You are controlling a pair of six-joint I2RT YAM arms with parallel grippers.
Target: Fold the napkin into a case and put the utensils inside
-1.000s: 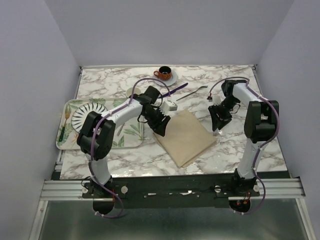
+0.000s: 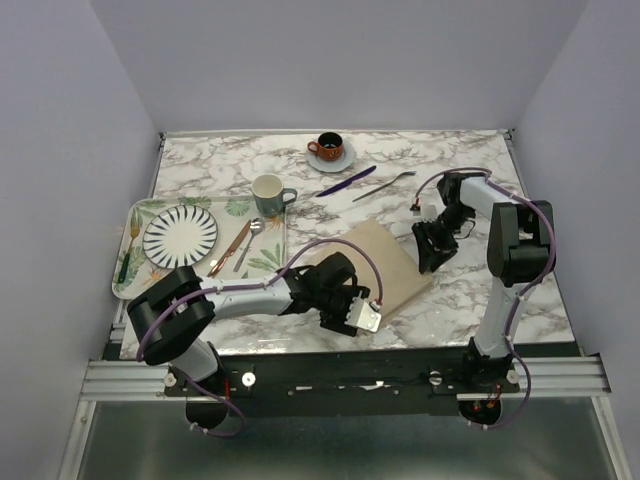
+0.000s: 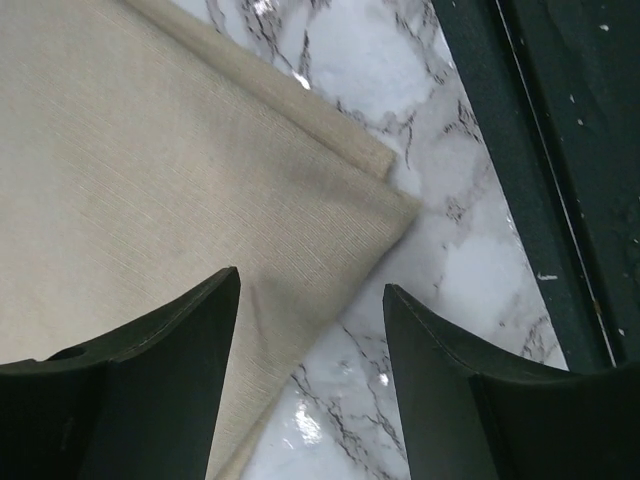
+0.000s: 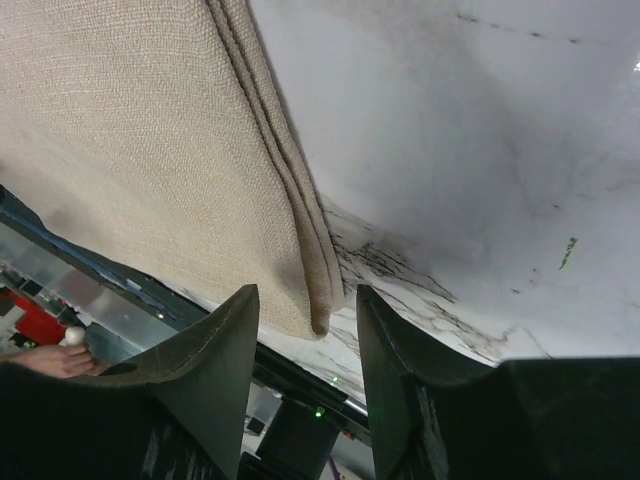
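The beige napkin (image 2: 380, 255) lies on the marble table, folded edges layered. My left gripper hovers open over one corner of it at the near side, the creased tip between and beyond its fingers in the left wrist view. My right gripper is at the napkin's right-hand corner, fingers apart, with the layered fold tip just in front of and between them. Utensils lie off the napkin: a purple knife (image 2: 346, 182), a silver utensil (image 2: 385, 186), and on the tray a fork (image 2: 250, 243) and brown knife (image 2: 229, 250).
The tray (image 2: 150, 283) with striped plate (image 2: 180, 236) is at left. A grey mug (image 2: 267, 195) and brown cup (image 2: 329, 146) on a saucer stand behind. The table's dark front edge is close below my left gripper.
My left gripper has moved toward the table's front, over the napkin's near corner. My right gripper has moved slightly nearer the front, down to the napkin's right corner.
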